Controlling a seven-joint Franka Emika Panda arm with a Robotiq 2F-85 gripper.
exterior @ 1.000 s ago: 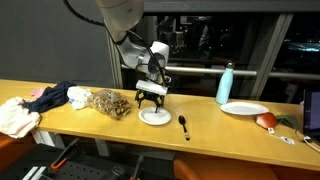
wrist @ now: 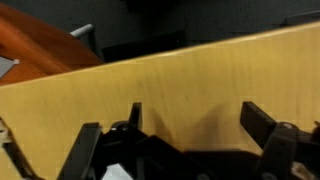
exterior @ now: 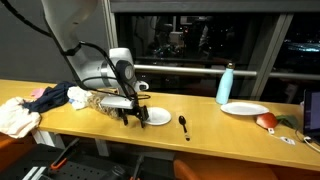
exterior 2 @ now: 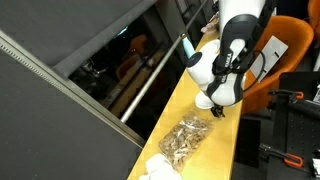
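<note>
My gripper (exterior: 134, 119) hangs low over the front part of the table, just left of the round white plate (exterior: 158, 115). In the wrist view its two fingers (wrist: 257, 120) stand wide apart, with only bare tabletop visible between them. To the left, partly behind the arm, lies a crumpled brown see-through bag or netting (exterior 2: 186, 142). Right of the plate rests a dark spoon-like utensil (exterior: 183, 127). Whether the fingertips touch the table is not clear.
White cloth (exterior: 17, 118) and dark cloth (exterior: 50, 98) lie at the table's left. A light-blue bottle (exterior: 225, 84), an oblong white dish (exterior: 245, 108) and a red item (exterior: 267, 121) stand toward the right. Bare tabletop (exterior: 215, 140) lies in front of the dish.
From above the plate, my gripper has moved left and toward the table's front edge, coming lower. The plate, bag and utensil appear unmoved.
</note>
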